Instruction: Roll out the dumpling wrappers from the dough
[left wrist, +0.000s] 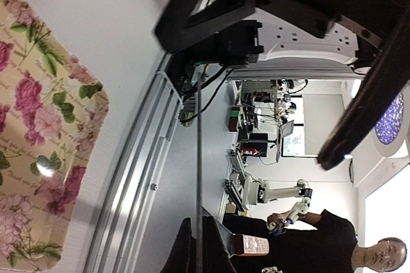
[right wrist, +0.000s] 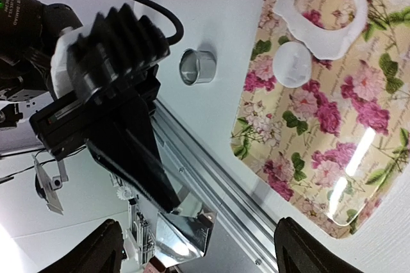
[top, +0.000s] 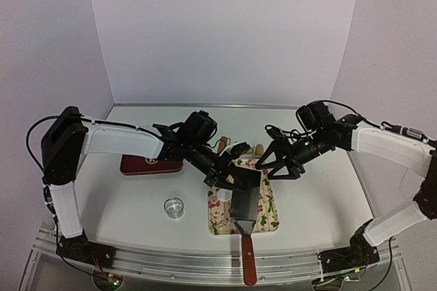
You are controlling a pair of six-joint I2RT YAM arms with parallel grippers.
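Note:
My left gripper [top: 232, 180] is shut on a wide metal scraper [top: 245, 199] with a wooden handle, held over the floral mat [top: 269, 217]; in the left wrist view the blade appears edge-on. My right gripper [top: 268, 164] is beside the scraper's upper end, apart from it, its fingers open. On the mat in the right wrist view lie a white dough ring [right wrist: 289, 0] and a small white dough disc [right wrist: 292, 65]. A rolling pin at the back of the mat is mostly hidden behind the arms.
A clear round cup [top: 173, 208] stands left of the mat. A dark red box [top: 140, 165] lies behind it. The table to the right of the mat is clear.

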